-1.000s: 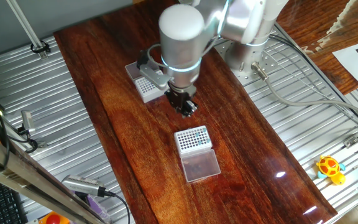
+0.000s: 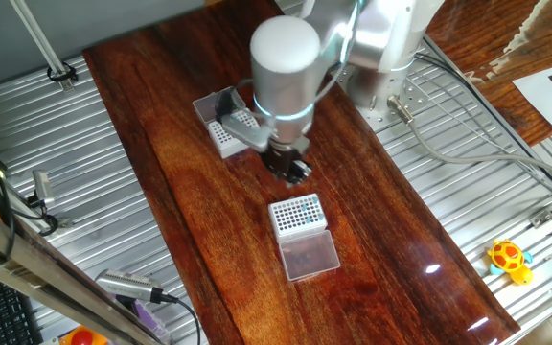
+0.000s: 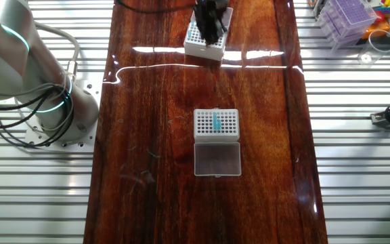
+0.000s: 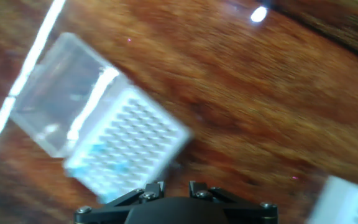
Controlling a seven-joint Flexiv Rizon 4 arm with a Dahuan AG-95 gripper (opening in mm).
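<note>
My gripper (image 2: 293,172) hangs above the wooden table, between two white racks with many holes and clear open lids. In the wrist view its two fingertips (image 4: 160,188) stand apart, and nothing shows between them. One rack (image 2: 297,216) lies nearer the first exterior camera and holds a few blue pieces; the wrist view shows this rack (image 4: 129,146), blurred, at left. The other rack (image 2: 230,137) is partly hidden by the arm. From the second exterior camera, this other rack (image 3: 205,129) is clear to see, with blue pieces in its middle, while my dark gripper (image 3: 210,19) partly covers the first rack.
The clear lids (image 2: 310,257) (image 3: 217,160) lie folded open beside their racks. The rest of the wooden tabletop (image 2: 209,244) is mostly bare. Beyond its edge are a toy turtle (image 2: 509,259), a purple rack (image 3: 347,20) and a clear cup (image 3: 378,46).
Over the last second my gripper has shifted slightly right in the first exterior view, and the wrist has turned a little. Both racks stay where they were.
</note>
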